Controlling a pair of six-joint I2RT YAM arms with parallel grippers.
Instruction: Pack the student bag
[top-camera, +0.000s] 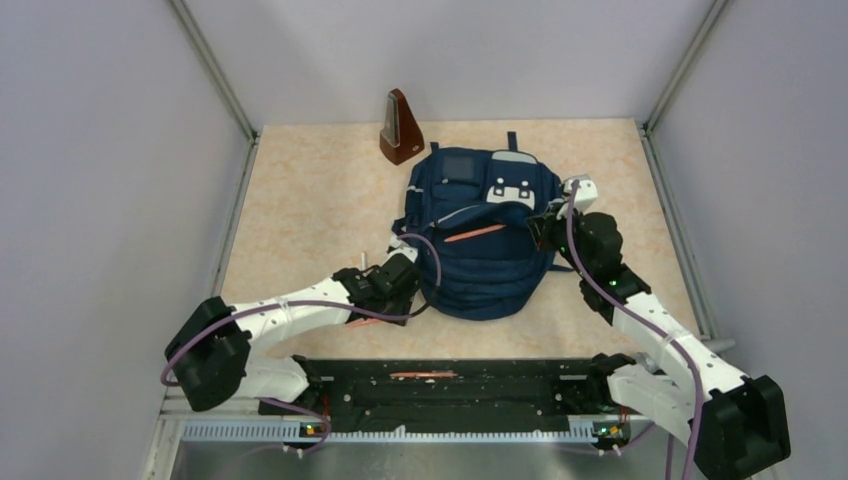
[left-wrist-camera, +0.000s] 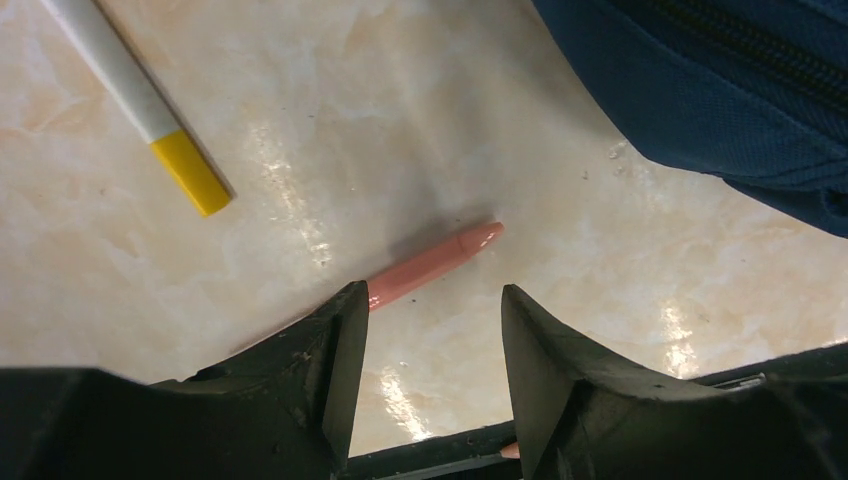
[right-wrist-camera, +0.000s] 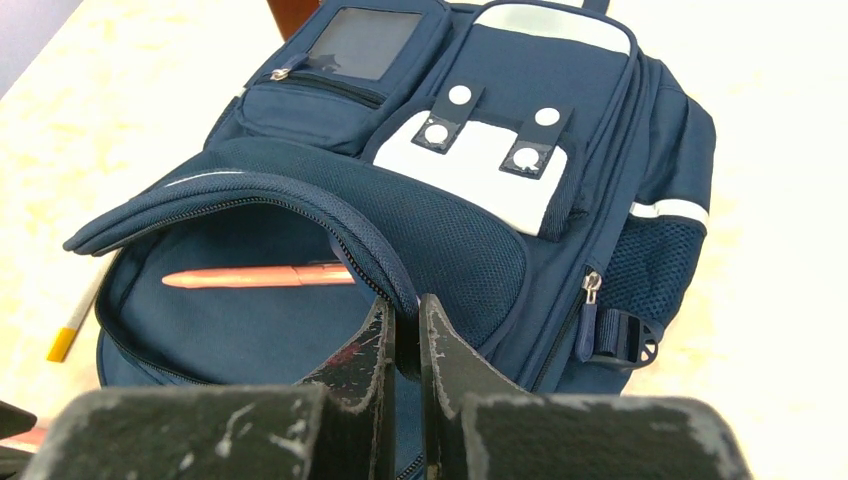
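Observation:
A dark blue backpack (top-camera: 480, 285) lies on the table with its front pocket gaping. My right gripper is shut on the edge of the pocket flap (right-wrist-camera: 345, 235), keeping it raised. Inside the pocket rests an orange pen (right-wrist-camera: 255, 277), its right end hidden by the flap. Another orange pen (left-wrist-camera: 430, 268) lies on the table left of the bag. Above it my left gripper stands open, nothing between its fingers; the left finger covers part of that pen. A white marker with a yellow end (left-wrist-camera: 190, 172) lies farther up in the left wrist view.
A brown metronome-like wedge (top-camera: 400, 130) stands behind the bag. Along the table's front edge runs a dark strip with an orange item (top-camera: 422, 375) on it. Bare table (top-camera: 310, 200) stretches to the right of the bag.

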